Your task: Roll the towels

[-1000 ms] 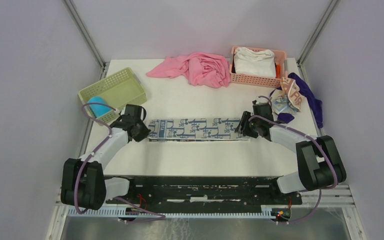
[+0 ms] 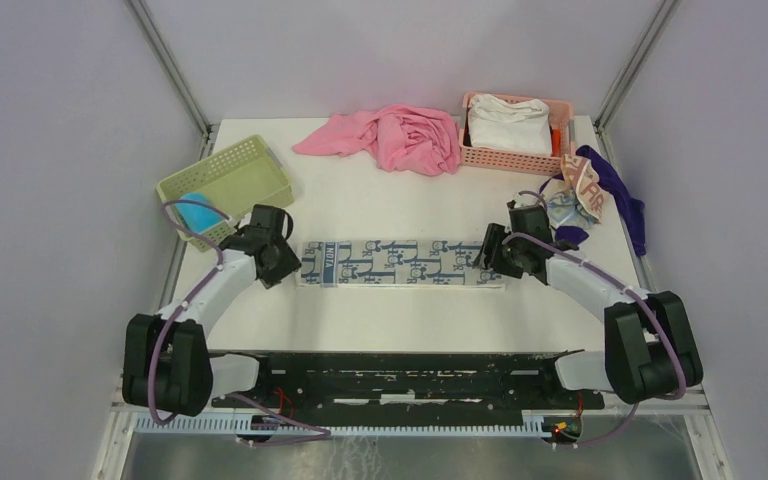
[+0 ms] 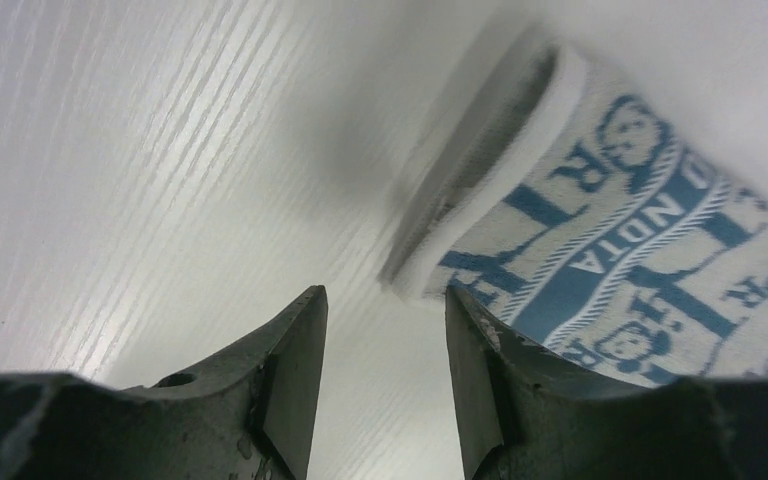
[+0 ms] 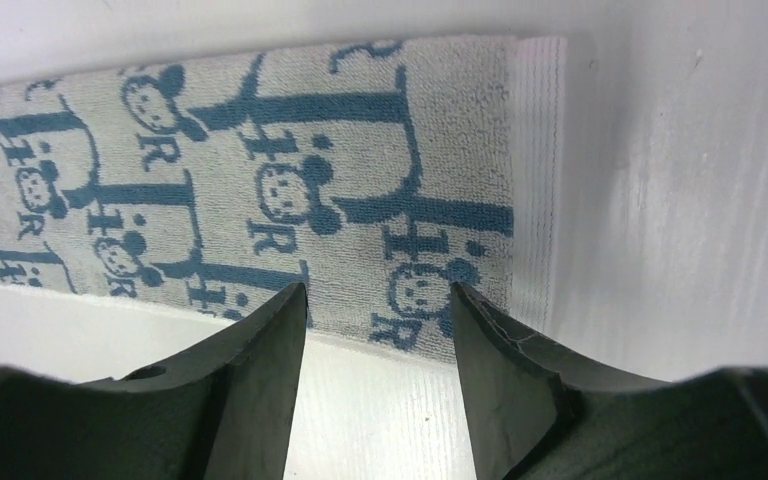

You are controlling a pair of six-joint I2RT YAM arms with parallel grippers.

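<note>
A white towel with a blue pattern (image 2: 400,262) lies folded into a long, narrow strip across the middle of the table. At its left end my left gripper (image 2: 295,272) is open; in the left wrist view the towel's folded edge (image 3: 495,185) lies beyond the fingertips, with nothing held. Over the right end, my right gripper (image 2: 480,265) is open too. The right wrist view shows the towel's hemmed end (image 4: 537,190) flat on the table, under and beyond the parted fingers (image 4: 275,340).
Behind the strip lies a crumpled pink towel (image 2: 400,138). A pink basket (image 2: 505,159) with white cloth stands at the back right, near a loose purple cloth (image 2: 615,185). The green basket (image 2: 250,165) at left holds something blue. Table space in front is clear.
The left gripper has come away from the towel's end. The strip has shifted slightly right and toward the front. The right arm moved slightly right.
</note>
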